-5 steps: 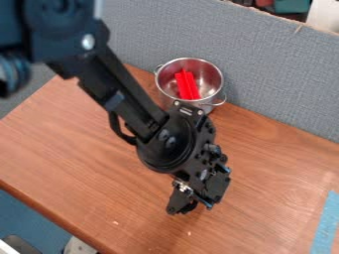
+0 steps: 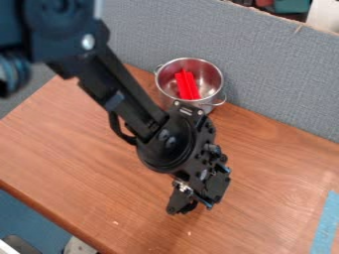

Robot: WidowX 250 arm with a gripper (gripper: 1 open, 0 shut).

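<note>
My black gripper (image 2: 196, 198) hangs low over the wooden table (image 2: 79, 179), right of the middle, its fingers pointing down; the detail of its fingertips is small and dark, with no object visible at them. A steel pot (image 2: 173, 76) with two handles stands at the back against the grey padded wall, behind my arm, with red objects (image 2: 188, 85) inside it. The arm hides part of the table's middle and left back.
The grey wall (image 2: 272, 84) runs along the table's back edge. A light blue strip (image 2: 324, 223) lies at the right edge. The table is clear on the right and at the front left. Blue floor shows at the lower left.
</note>
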